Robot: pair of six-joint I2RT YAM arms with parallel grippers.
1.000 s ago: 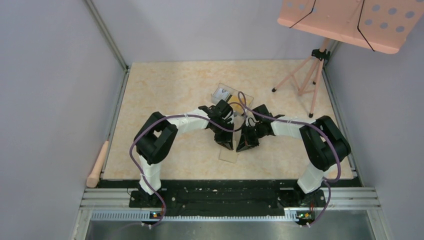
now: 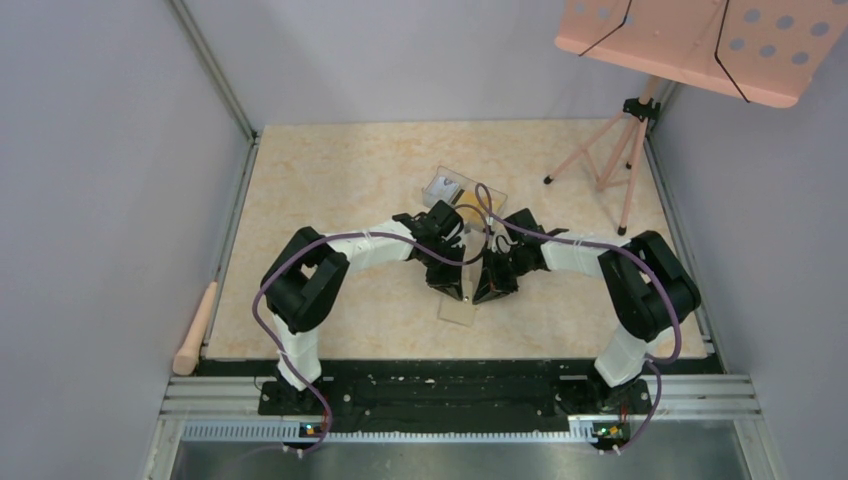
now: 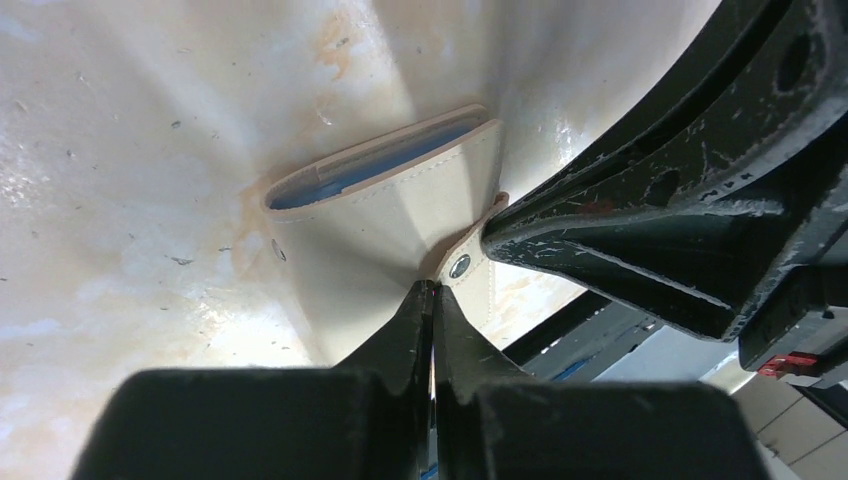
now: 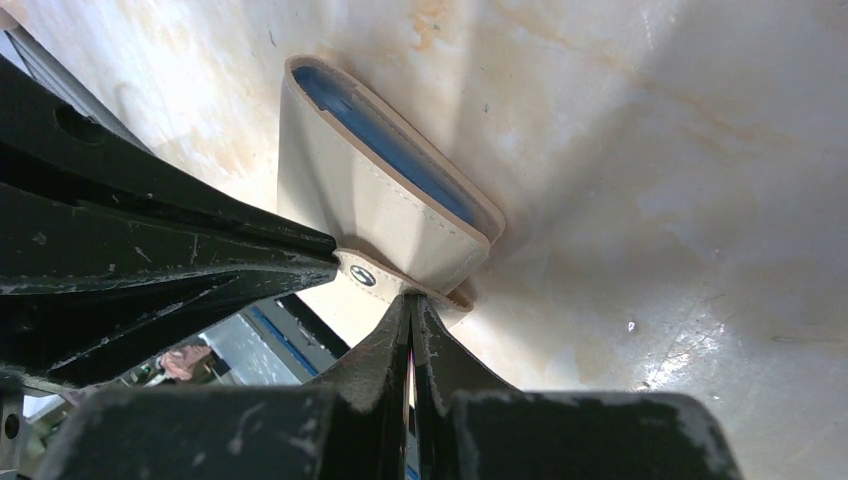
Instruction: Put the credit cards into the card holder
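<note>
The cream leather card holder (image 2: 457,313) lies on the table below both grippers. In the left wrist view its pocket mouth (image 3: 385,160) gapes slightly, with something blue inside; whether that is a card or lining is unclear. A snap strap (image 4: 363,276) crosses the holder. Over the strap, my left gripper has its fingertips almost together, with only a hairline slit showing, and I cannot tell whether they grip the strap's edge. My right gripper is shut with its tips at the strap; nothing clearly shows between them.
A clear tray (image 2: 441,170) with compartments stands behind the grippers, holding something grey-white and something yellow. Both arms crowd close together over the holder. The table (image 2: 330,170) is bare to the left, and a pink tripod (image 2: 610,165) stands at the back right.
Over the last second my left arm has shifted slightly leftward. The right arm, the tray and the holder look unmoved.
</note>
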